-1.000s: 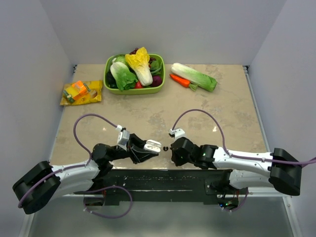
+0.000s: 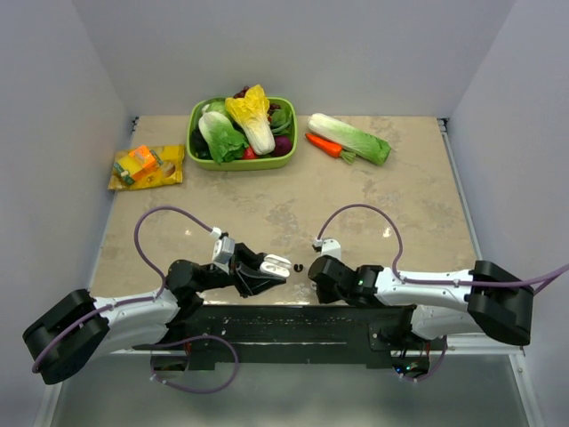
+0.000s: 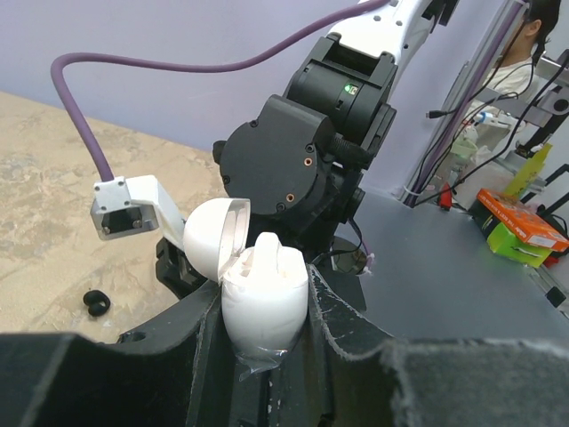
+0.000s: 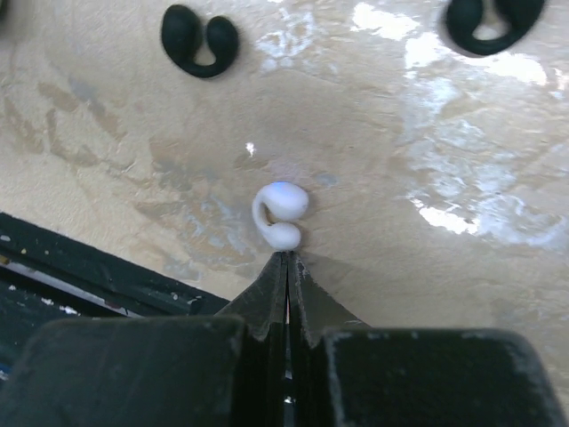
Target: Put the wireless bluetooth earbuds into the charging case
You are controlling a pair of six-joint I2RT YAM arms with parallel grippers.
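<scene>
The white charging case (image 3: 264, 298), lid open, is held upright in my left gripper, which is shut on it; from above, the case (image 2: 275, 265) sits left of the right arm. My right gripper is shut, its tips at the lower edge of a white earbud (image 4: 286, 201) lying on the table, with nothing seen between the fingers. Two black curved pieces (image 4: 200, 49) (image 4: 491, 24) lie farther up in the right wrist view.
A green basket of vegetables (image 2: 202, 162), a cabbage and carrot (image 2: 348, 138), and a yellow bag (image 2: 160, 175) are at the back. The middle of the table (image 2: 249, 200) is clear; its dark front edge is close below the earbud.
My right arm has shifted slightly to its present spot beside the case. My left arm and the case look unchanged.
</scene>
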